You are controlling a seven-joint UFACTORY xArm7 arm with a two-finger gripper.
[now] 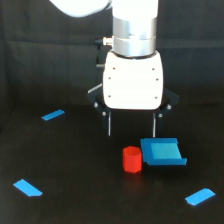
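A red block (pixel 132 159) with a faceted outline stands on the black table, just left of a shallow blue tray (pixel 165 149). Above and apparently behind them hangs my gripper (pixel 132 124), pointing down. Its two thin fingers (pixel 109 122) are spread wide, and nothing shows between them. The right finger comes down near the tray's back edge in this view; the exact depth between them is hard to judge. No contact with the block shows.
Strips of blue tape lie on the table: one at the back left (pixel 53 115), one at the front left (pixel 27 188) and one at the front right (pixel 200 197). The table left of the block is bare. A dark curtain (pixel 40 60) hangs behind.
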